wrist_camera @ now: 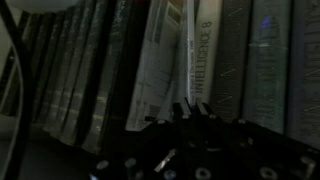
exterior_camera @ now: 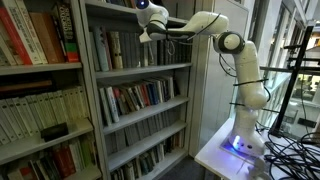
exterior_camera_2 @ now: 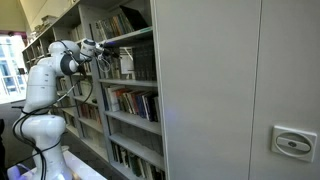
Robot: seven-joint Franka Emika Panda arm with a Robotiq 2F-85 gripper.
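In the wrist view my gripper is shut, its fingertips close together at the lower part of a thin pale book point(wrist_camera: 191, 50). That spine lies between a wider whitish book point(wrist_camera: 155, 65) and a cream one lettered INTELLIGENCE point(wrist_camera: 207, 55). The picture is dark, so the contact itself is hard to make out. From outside, the gripper point(exterior_camera: 145, 38) is small, up at the high shelves in front of the bookcase.
Dark bound volumes point(wrist_camera: 85, 75) stand to the left in the wrist view, more books point(wrist_camera: 268, 60) to the right. Shelf boards point(exterior_camera: 145, 71) run below the arm. A tall pale panel point(exterior_camera_2: 215, 90) borders the bookcase. The white table point(exterior_camera: 222, 158) has black cables on its surface.
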